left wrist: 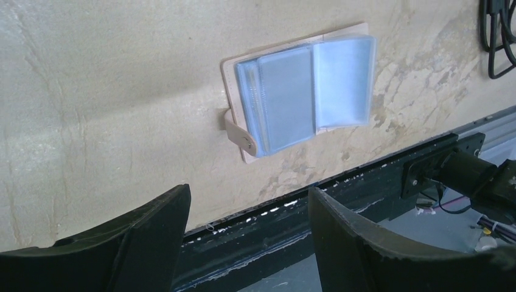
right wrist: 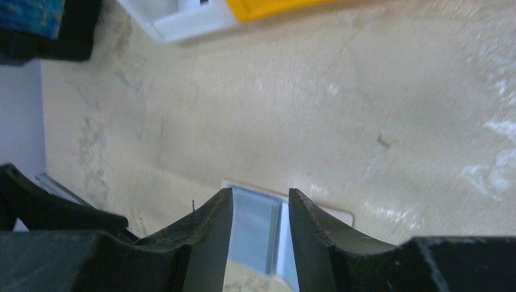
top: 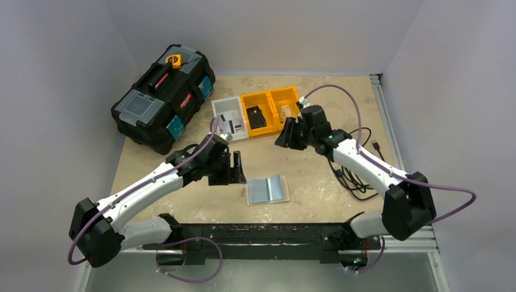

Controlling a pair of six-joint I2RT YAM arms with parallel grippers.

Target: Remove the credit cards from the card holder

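Observation:
The card holder (top: pixel 267 190) lies open and flat on the table, its pale cover under bluish clear sleeves (left wrist: pixel 286 97). A strap with a snap (left wrist: pixel 242 137) sticks out at one side. Left of and behind it in the top view, my left gripper (top: pixel 233 169) stands open and empty. My right gripper (top: pixel 285 135) is just in front of the orange bins, fingers apart with nothing between them. In the right wrist view, part of the holder (right wrist: pixel 251 225) shows beyond the fingertips. Pale, card-like pieces (top: pixel 286 111) lie in the right orange compartment.
A white bin (top: pixel 237 135) with pale items and an orange bin (top: pixel 271 129) with a black item line the back. A black toolbox (top: pixel 143 115) stands at the back left. Black cables (top: pixel 353 182) lie at the right. Table between bins and holder is clear.

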